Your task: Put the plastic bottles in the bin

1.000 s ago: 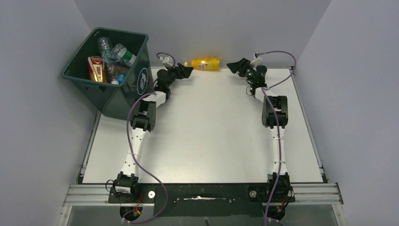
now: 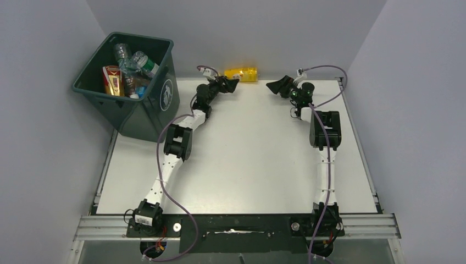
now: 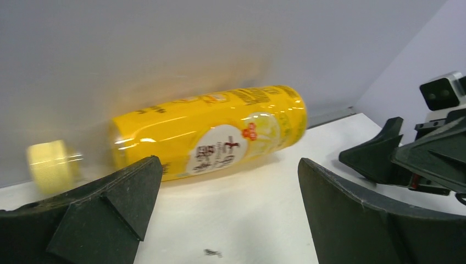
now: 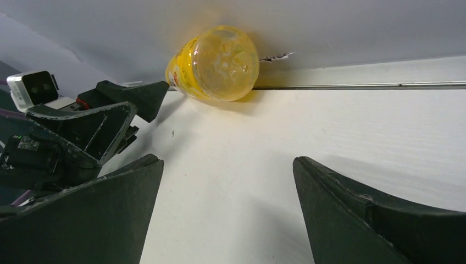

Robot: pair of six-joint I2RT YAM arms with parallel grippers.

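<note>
A yellow plastic bottle lies on its side along the back wall, at the far edge of the white table. My left gripper stands open just in front of the bottle's left part; in the left wrist view nothing is between its fingers and the cap shows at left. My right gripper is open, to the right of the bottle and a little nearer, with only bare table between its fingers in the right wrist view.
A dark green bin stands at the back left, holding several bottles and a red-and-gold carton. The table's middle and front are clear. Walls bound the back and both sides.
My left gripper has moved right, toward and in front of the bottle. My right gripper has shifted slightly right and nearer. The bottle lies about where it was.
</note>
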